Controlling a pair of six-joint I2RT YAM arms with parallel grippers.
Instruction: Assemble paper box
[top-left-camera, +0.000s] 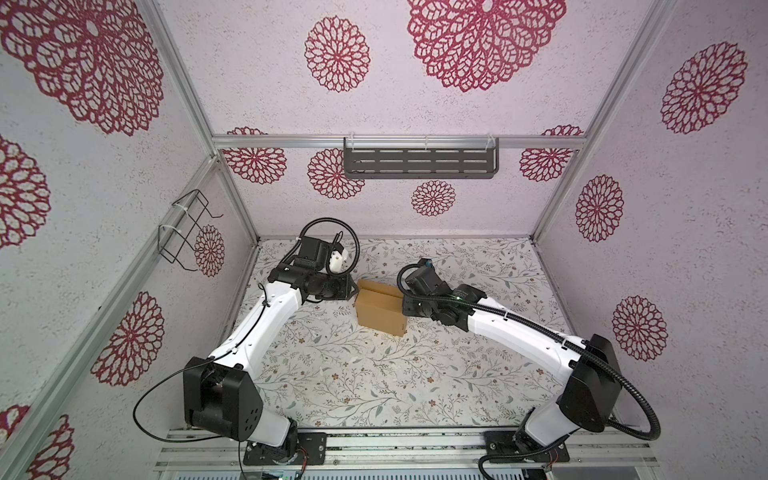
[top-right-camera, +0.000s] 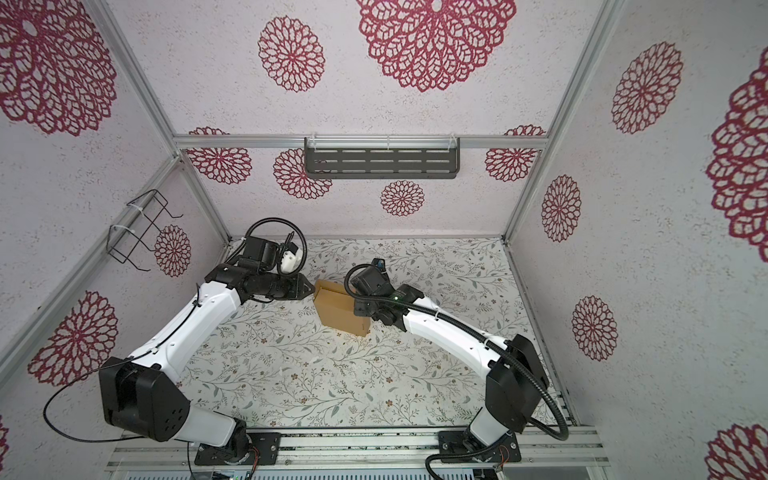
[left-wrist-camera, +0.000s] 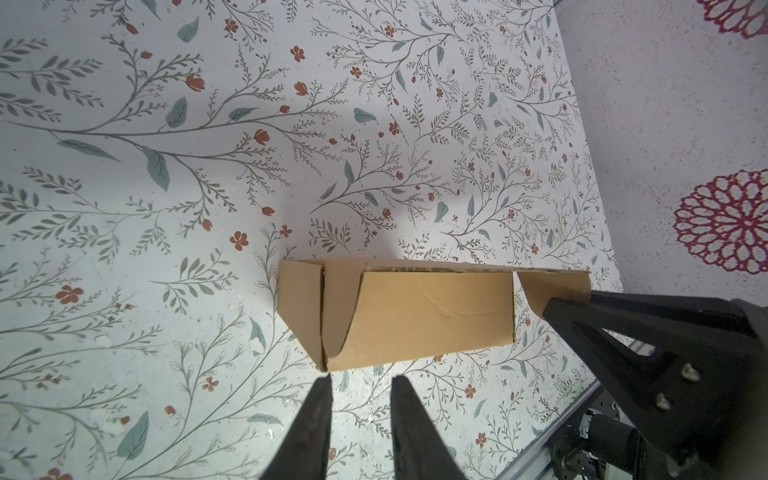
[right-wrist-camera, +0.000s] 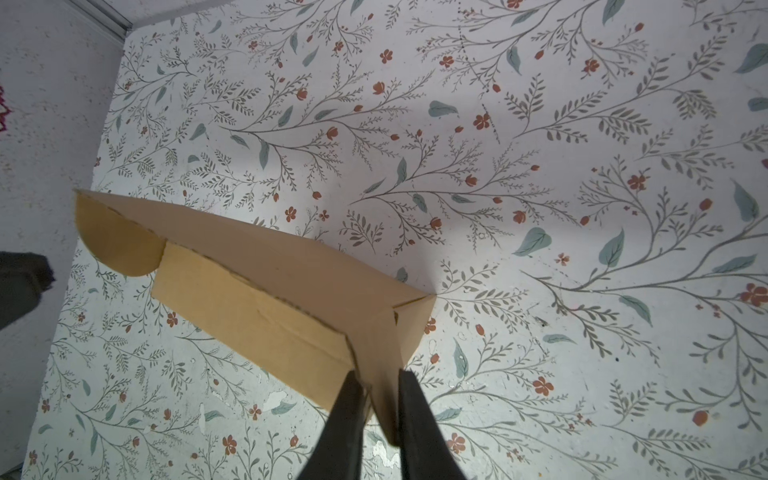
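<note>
A brown cardboard box (top-left-camera: 380, 310) stands in the middle of the table between my two grippers. Its top is open, with flaps sticking out at both ends. In the right wrist view my right gripper is shut on a thin end flap (right-wrist-camera: 376, 344) of the box. The left wrist view shows that same hold at the box's right end. My left gripper is partly open, with a clear gap and nothing between its fingers. It is close to the box's left end; whether it touches the cardboard cannot be told.
Free room surrounds the box on the flower-patterned table (top-left-camera: 344, 376). At the back a dark slotted shelf (top-left-camera: 421, 163) hangs from a rail. A wire rack (top-left-camera: 182, 228) is fixed to the left side.
</note>
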